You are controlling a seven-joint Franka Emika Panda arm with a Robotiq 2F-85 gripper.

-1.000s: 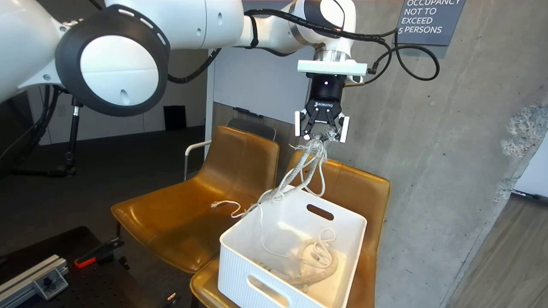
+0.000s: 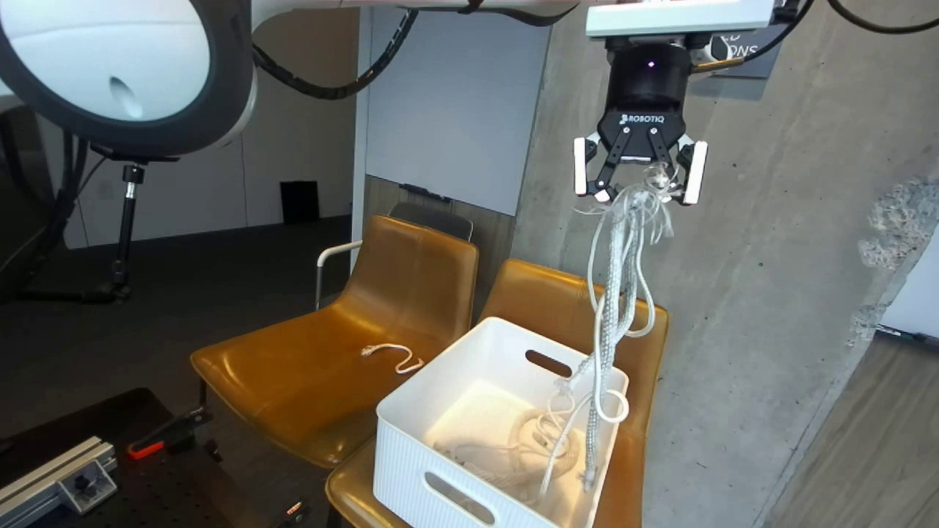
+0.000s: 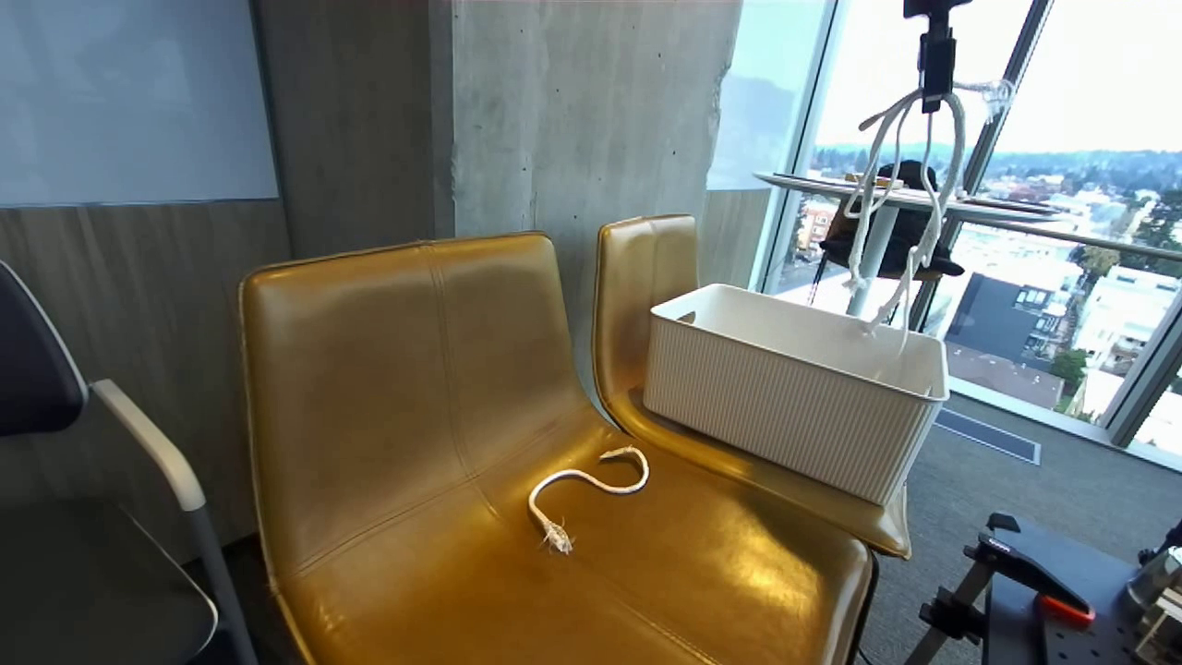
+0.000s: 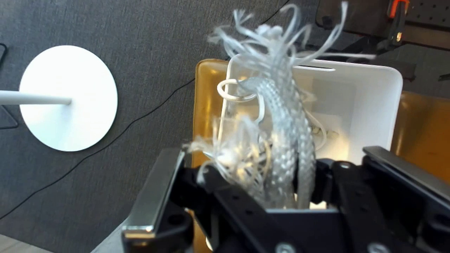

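Observation:
A bundle of white and grey braided ropes (image 2: 616,264) with frayed ends hangs beneath my gripper (image 2: 645,195), which is shut on it. In the wrist view the strands (image 4: 280,122) cover the spot where the fingers grip, so the exact contact is hidden. Lower ends of the bundle reach down into the white box (image 2: 506,330), over its right side. Inside that box, a blurred pale coil of rope (image 2: 528,440) is visible. One short white rope (image 3: 587,477) with a frayed end lies alone on the left chair seat.
The box stands on the right tan chair (image 2: 635,352), close beside the left tan chair (image 2: 308,369). Behind rises a concrete wall (image 2: 775,264). A dark table (image 3: 1042,576) with tools stands at the front, and a round table (image 3: 899,198) by the window.
My gripper has moved up and to the right with the ropes. Their lower ends have swung from the box's back-left rim to its right side. The short chair rope stays put.

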